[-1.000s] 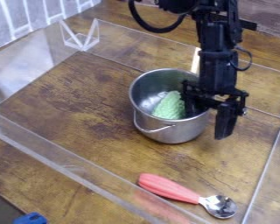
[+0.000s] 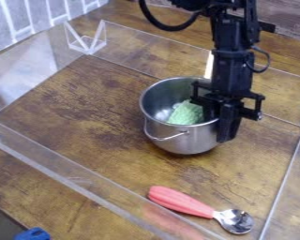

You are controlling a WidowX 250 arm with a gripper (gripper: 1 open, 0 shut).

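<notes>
A stainless steel pot (image 2: 175, 134) with a wire handle stands on the wooden board, a light green item (image 2: 187, 113) inside it. My black gripper (image 2: 228, 122) is down at the pot's right rim, shut on it as far as can be seen; its fingertips are partly hidden against the dark side of the pot. The arm rises behind, out of the top of the view.
A spoon with a pink handle (image 2: 179, 201) lies in front of the pot. A blue object (image 2: 31, 234) is at the lower left corner. Clear low walls border the board. The board's left part is bare.
Over the last second the gripper has moved from reaching beside the pot to closing at its right rim. The pot has shifted very slightly.
</notes>
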